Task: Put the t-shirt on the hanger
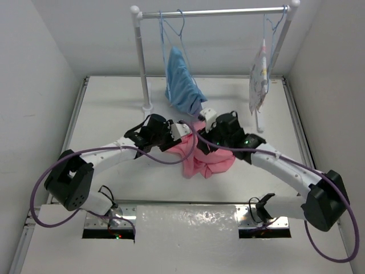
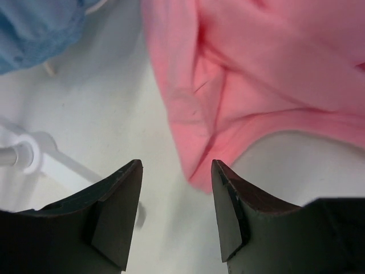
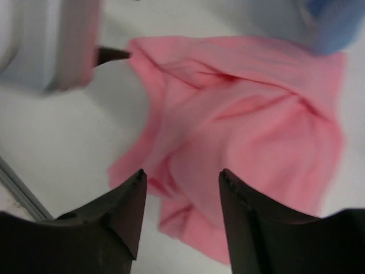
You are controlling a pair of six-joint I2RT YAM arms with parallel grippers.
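A pink t-shirt [image 1: 208,162] lies crumpled on the table, below the two arms. In the left wrist view one narrow end of the pink cloth [image 2: 191,120] reaches down just beyond the fingertips. My left gripper is part open, with no cloth between its fingers. Over the shirt's folds stands my right gripper, likewise part open; the cloth [image 3: 228,137] shows behind its fingers, apparently not held. From the rail hang blue hangers [image 1: 181,25], one carrying a blue cloth [image 1: 181,85].
The white rail [image 1: 217,12] spans the back on posts. A patterned white cloth [image 1: 259,80] hangs at its right end. The white table [image 1: 108,108] is clear at left and right. Purple cables [image 1: 74,153] trail along both arms.
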